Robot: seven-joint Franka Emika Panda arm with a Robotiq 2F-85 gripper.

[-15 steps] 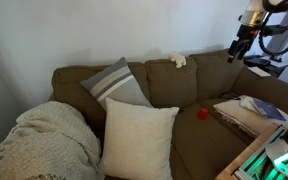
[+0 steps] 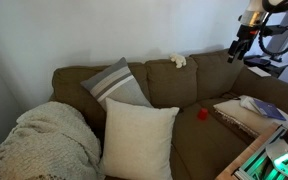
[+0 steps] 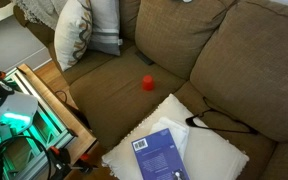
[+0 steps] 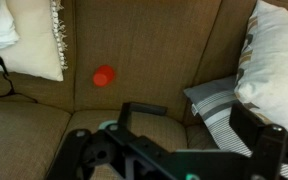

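A small red object (image 2: 203, 114), perhaps a cup, rests on the brown sofa seat. The wrist view shows the same red object (image 4: 104, 75) from above, left of centre. High over the sofa's right part, my gripper (image 2: 239, 52) points downward, well apart from everything on the seat. Seen from the wrist, the gripper is open, its two dark fingers (image 4: 124, 116) far apart. A small dark object, perhaps a remote, bare sofa and part of a striped pillow show between them.
A cream pillow (image 2: 139, 142) and striped pillow (image 2: 116, 84) lean at the left beside a fluffy blanket (image 2: 44, 145). A fringed white cushion (image 3: 220, 151) carries a blue book (image 3: 159, 157) and white cloth (image 3: 173, 109). A black clothes hanger (image 3: 224, 120) lies behind it.
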